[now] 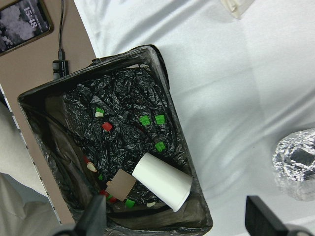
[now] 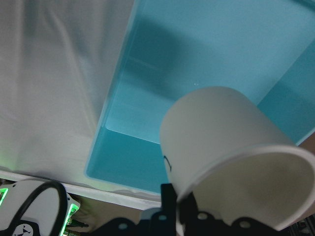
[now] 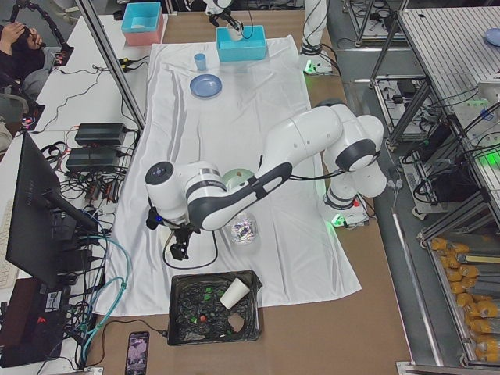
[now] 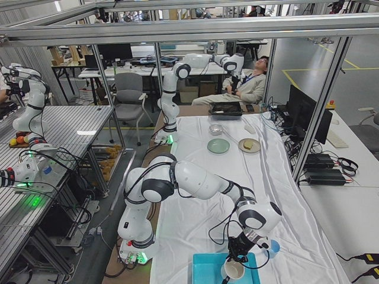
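Observation:
A white cup (image 1: 162, 182) lies on its side in the black-lined bin (image 3: 180, 312). My left gripper (image 3: 180, 242) is over the cloth behind the bin, near a foil bowl (image 3: 243, 228); in its wrist view only dark blurred finger edges show at the bottom. My right gripper is shut on the rim of a second white cup (image 2: 226, 128), held over the blue bin (image 4: 204, 266) at the other end of the table.
A green plate (image 4: 218, 146), a tan plate with a yellow sponge (image 4: 250, 145), a blue plate (image 3: 206, 86) and a blue cup (image 3: 200, 62) stand on the cloth. A phone (image 3: 137, 351) lies beside the black bin.

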